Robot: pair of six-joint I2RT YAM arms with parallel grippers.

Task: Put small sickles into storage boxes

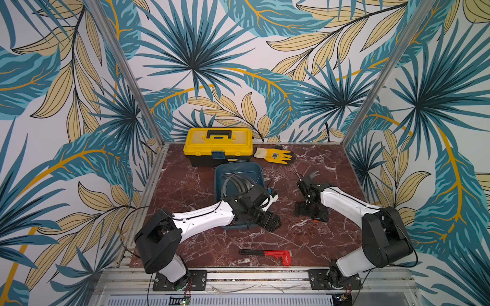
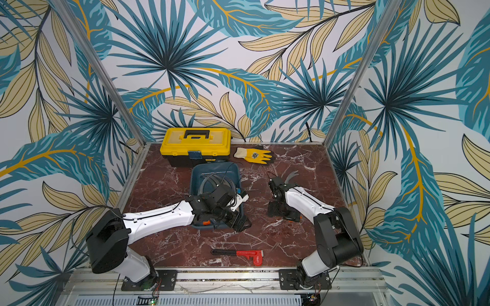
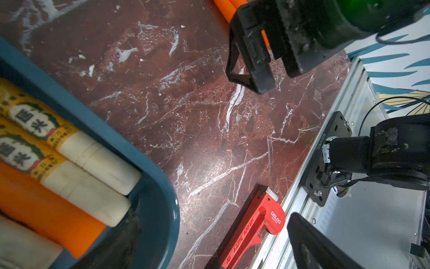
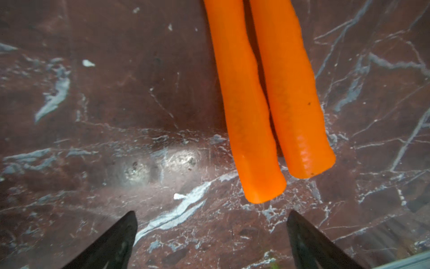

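A blue box (image 1: 220,173) holds grey sickle blades (image 1: 232,179), with orange, white and yellow-labelled handles (image 3: 62,210) in the left wrist view. My left gripper hangs over that box's right rim; its blurred fingers are apart, nothing visible between them. Right of the box, a sickle blade (image 2: 292,175) shows beyond my right arm. Two orange handles (image 4: 253,148) lie side by side on the table below my right gripper, which is open with its fingers short of their lower ends, holding nothing.
A yellow-lidded toolbox (image 1: 217,140) and yellow glove (image 1: 275,155) stand at the back. A red pipe wrench (image 1: 278,255) lies near the front edge. The marble table (image 1: 178,188) is clear at left and back right.
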